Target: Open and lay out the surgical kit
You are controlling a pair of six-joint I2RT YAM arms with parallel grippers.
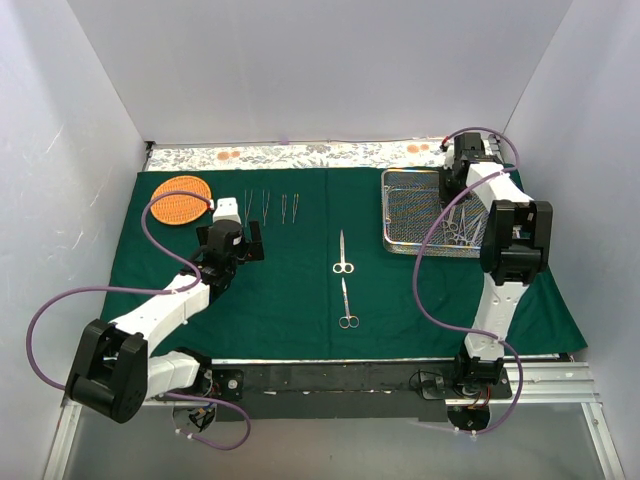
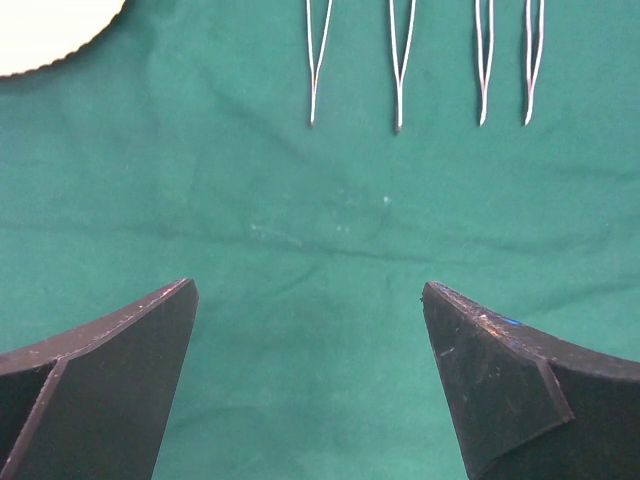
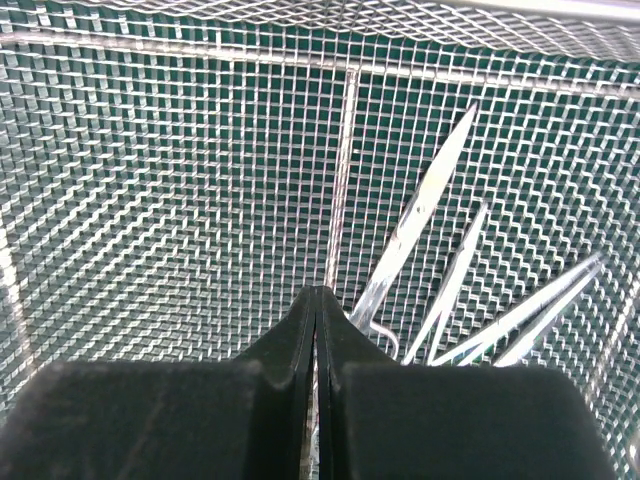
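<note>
In the top view the wire-mesh kit tray point(image 1: 400, 248) stands at the right of the green cloth. My right gripper is low over its mesh, its fingertips together; whether anything thin sits between them does not show. Right beside the tips, a long silver instrument point(image 3: 415, 215) lies slanted, its lower end hidden behind my fingers. More slim instruments point(image 3: 520, 315) rest to its right. Two scissors point(image 1: 343, 267) lie mid-cloth, one above the other. On the left, several tweezers point(image 2: 398, 75) stand in a row beyond my left gripper, which is open and empty.
An orange round woven mat point(image 1: 180, 201) lies at the cloth's back left. A patterned strip point(image 1: 300, 156) runs along the back wall. Green cloth point(image 1: 270, 310) spreads across the front and middle, bare but for the two scissors. A purple cable point(image 1: 417, 280) hangs across the tray's front.
</note>
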